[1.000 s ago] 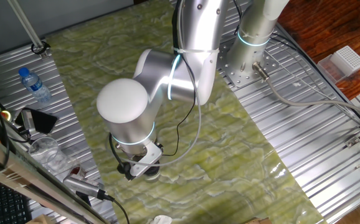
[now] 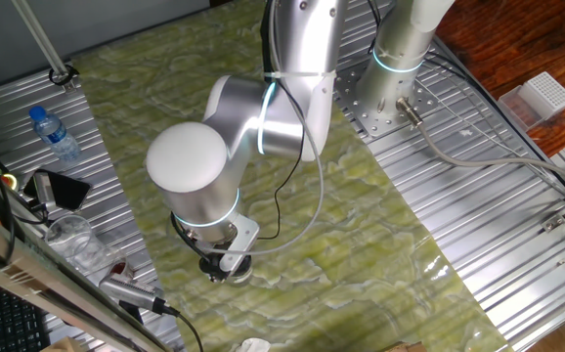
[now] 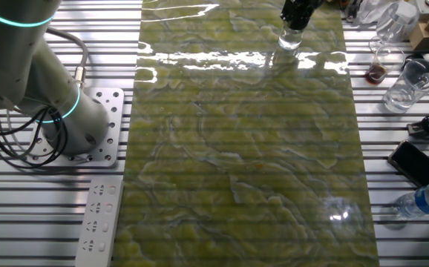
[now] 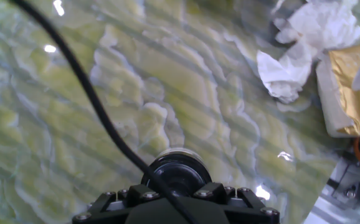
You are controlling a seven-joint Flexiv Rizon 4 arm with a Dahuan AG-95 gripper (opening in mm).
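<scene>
A small clear glass jar [image 3: 290,38] with a round black top [image 4: 179,173] is at my gripper [image 3: 301,10], near the far edge of the green marbled mat in exterior view 2. In the wrist view, my gripper has its black fingers against both sides of that top and appears shut on it. Most of the jar's body is hidden under the top there. Exterior view 1 shows the gripper [image 2: 226,264] low over the mat, with the jar mostly behind it. Whether the jar's base touches the mat, I cannot tell.
Crumpled white tissue [image 4: 295,56] and a gold-and-white packet [image 4: 354,93] lie near the mat's edge. Alongside the mat are a water bottle [image 2: 56,134], a phone [image 3: 421,165] and clear beakers [image 3: 411,85]. A power strip [image 3: 99,221] sits opposite. The mat's middle is clear.
The upper arm and wrist have shifted slightly left in exterior view 1. My gripper and its white bracket have turned a little, while the jar stays at nearly the same spot.
</scene>
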